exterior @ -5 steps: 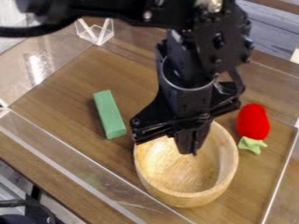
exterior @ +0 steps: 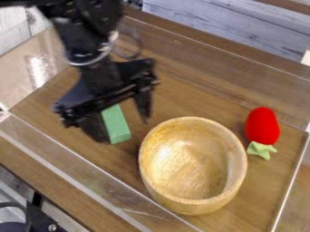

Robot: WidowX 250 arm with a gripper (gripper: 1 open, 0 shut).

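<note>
My dark gripper (exterior: 111, 116), blurred by motion, is open and hangs over the left part of the wooden table, above a green block (exterior: 116, 129) that it partly hides. Whether it touches the block cannot be told. A pale wooden bowl (exterior: 194, 172) sits at the front centre, with no object visible inside. To its right lies a red toy vegetable (exterior: 263, 122) with a pale green leafy end.
Clear raised edges (exterior: 61, 170) run along the table's front left. The back middle of the wooden surface (exterior: 200, 82) is free, with a whitish plank wall behind it.
My gripper has swung left from above the bowl to over the green block. The bowl, block and red toy stay where they were.
</note>
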